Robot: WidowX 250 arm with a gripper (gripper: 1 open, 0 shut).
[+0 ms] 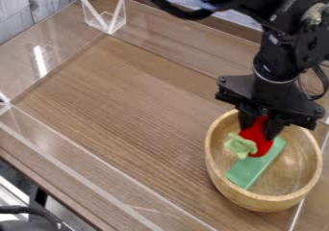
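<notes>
My black gripper (267, 115) reaches down into a round wooden bowl (301, 182) at the right, shut on a red object (259, 131) with a pale green leafy part (241, 145), apparently a strawberry-like toy. A green rectangular block (260, 167) lies in the bowl beneath it. The fingertips are partly hidden by the gripper body and the red object.
The wooden table (115, 100) is clear at left and centre. A small clear plastic stand (110, 13) is at the back left. Black cables show at the bottom left edge.
</notes>
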